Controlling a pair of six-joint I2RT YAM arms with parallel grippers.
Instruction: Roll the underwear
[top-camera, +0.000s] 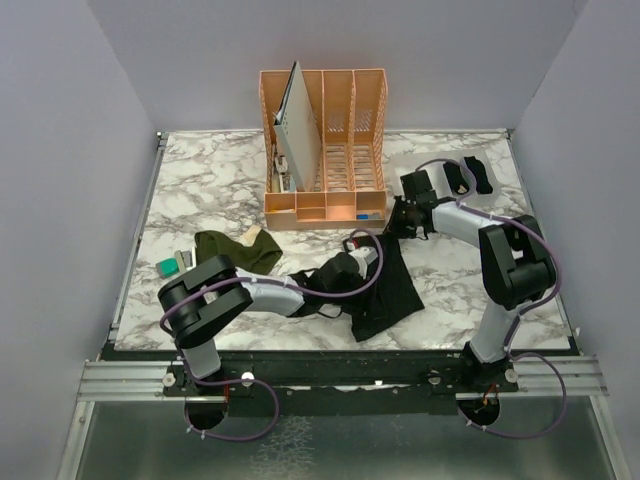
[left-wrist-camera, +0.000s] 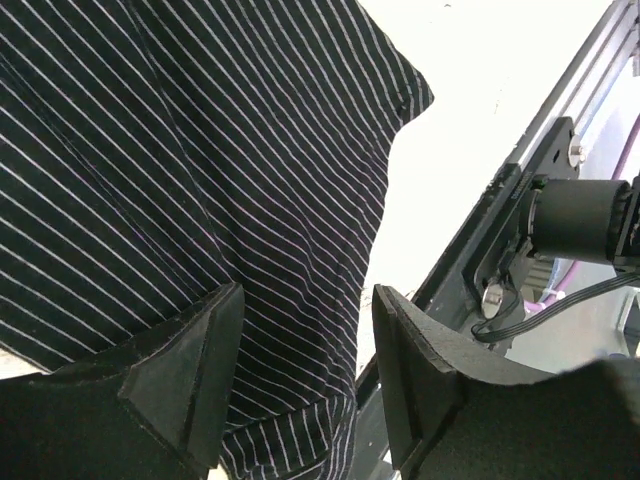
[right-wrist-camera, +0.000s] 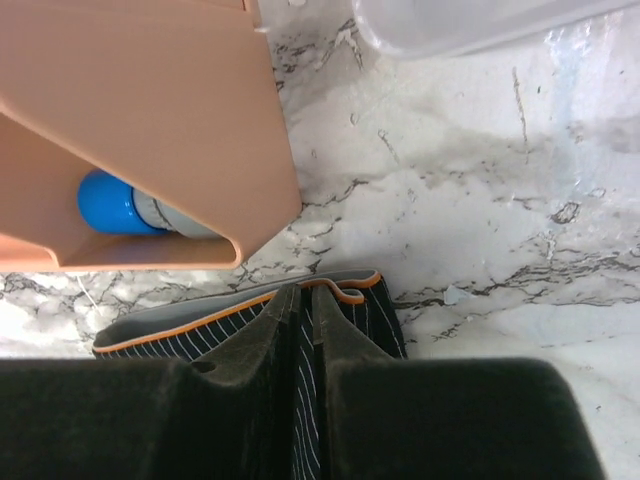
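Note:
The dark striped underwear (top-camera: 397, 290) lies spread on the marble table, right of centre. Its orange-edged waistband (right-wrist-camera: 215, 317) is at the far end, by the organizer. My right gripper (top-camera: 394, 236) is shut on the cloth close to that waistband, at the upper right corner. In the left wrist view the underwear (left-wrist-camera: 250, 140) fills much of the picture, and a fold of it shows between and below the fingers of my left gripper. That gripper stands open over the lower left edge of the cloth; the arm hides part of it from above.
A peach organizer (top-camera: 325, 213) with a large white panel stands just beyond the waistband. Clear bins (top-camera: 430, 180) with black rolls sit at the back right. Dark green cloth (top-camera: 236, 250) lies on the left, near a teal block (top-camera: 167, 268). Bare marble surrounds the front right.

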